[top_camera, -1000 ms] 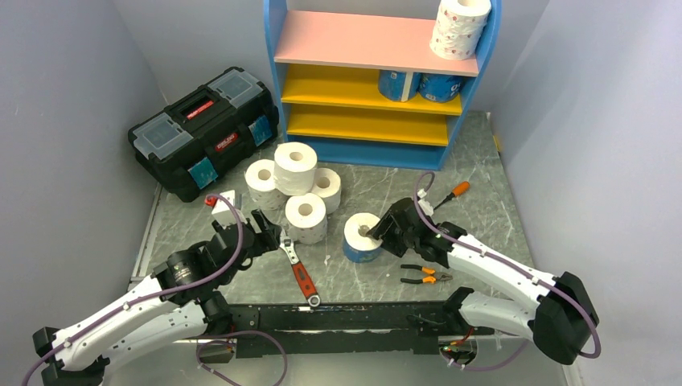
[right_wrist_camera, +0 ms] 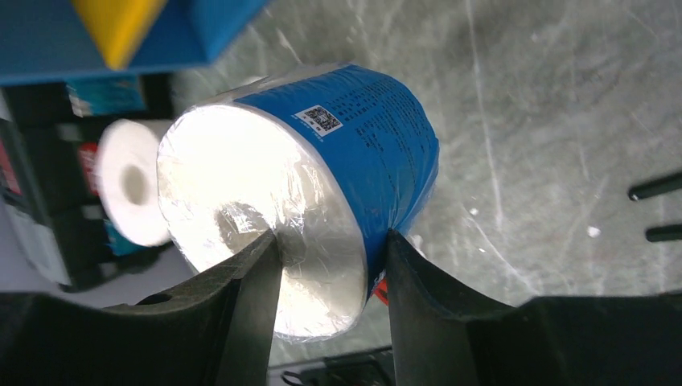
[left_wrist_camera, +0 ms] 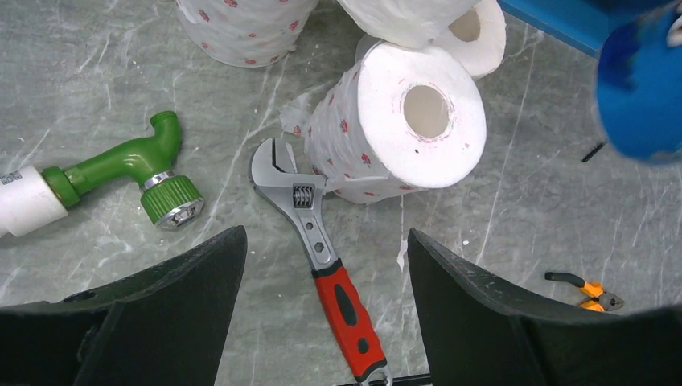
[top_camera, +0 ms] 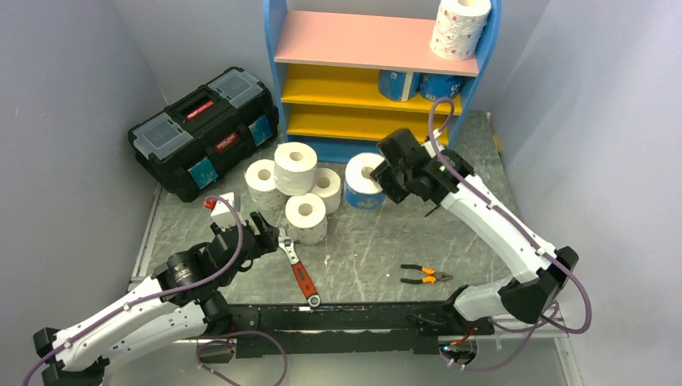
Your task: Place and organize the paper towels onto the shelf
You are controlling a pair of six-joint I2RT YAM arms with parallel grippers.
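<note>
My right gripper is shut on a plastic-wrapped roll with a blue label (right_wrist_camera: 362, 129); in the right wrist view the roll tilts and hangs over the floor. From the top, this blue roll (top_camera: 363, 197) is just in front of the shelf (top_camera: 362, 40). Over the front left, my left gripper stands open, its fingers apart with nothing held. Several white rolls stand left of centre, one (top_camera: 295, 163) resting on top of others, and a nearer roll (left_wrist_camera: 422, 112) stands beside the wrench. Blue rolls (top_camera: 398, 84) fill the right of the upper yellow tier; a patterned roll (top_camera: 461, 30) stands on the pink top.
A black toolbox (top_camera: 205, 133) lies at the back left. An adjustable wrench (top_camera: 298, 271), pliers (top_camera: 426, 274) and a green tap (left_wrist_camera: 133, 165) lie on the floor. The lower yellow tier (top_camera: 354, 122) looks clear where visible; the right arm hides its right end.
The right arm has moved away from the front edge towards the shelf, carrying the blue roll up and back. It now covers the orange-handled screwdriver. The left arm looks still.
</note>
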